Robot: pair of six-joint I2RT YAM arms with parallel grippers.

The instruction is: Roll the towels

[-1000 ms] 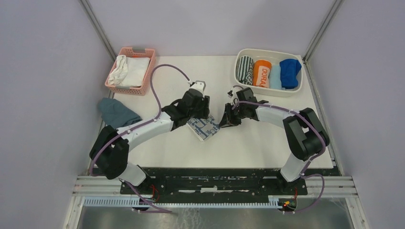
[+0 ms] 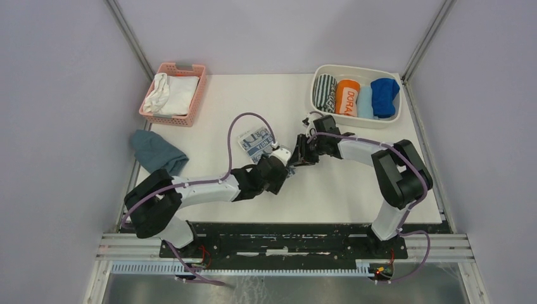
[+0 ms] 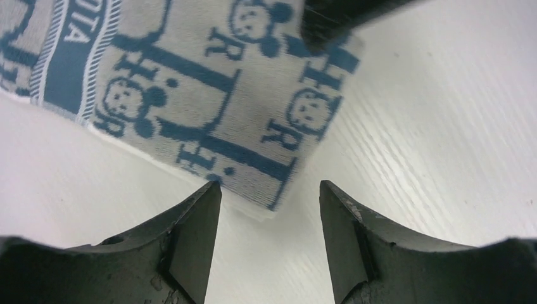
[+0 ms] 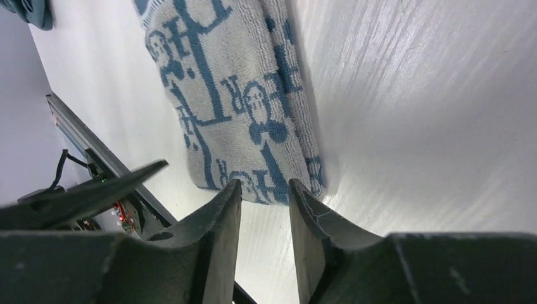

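Observation:
A grey towel [image 2: 255, 143] with blue lettering and bear figures lies folded into a long strip on the table, partly hidden from above by the left arm. My left gripper stands open near the strip's end corner, nothing between its fingers. In the right wrist view the towel [image 4: 234, 95] shows its stacked layers along one side. My right gripper is partly open at the towel's near end; no cloth is visibly pinched. A blurred dark finger [image 4: 101, 193] of the left gripper reaches in from the left there.
A blue-grey towel [image 2: 157, 152] lies crumpled at the left. The pink basket [image 2: 197, 101] holds white cloths. At the back right, a white bin [image 2: 354, 68] contains several rolled towels. Bare table lies at the front and right.
My left gripper has moved from above the towel's middle toward its near end, close to the right gripper. The right arm has shifted only slightly.

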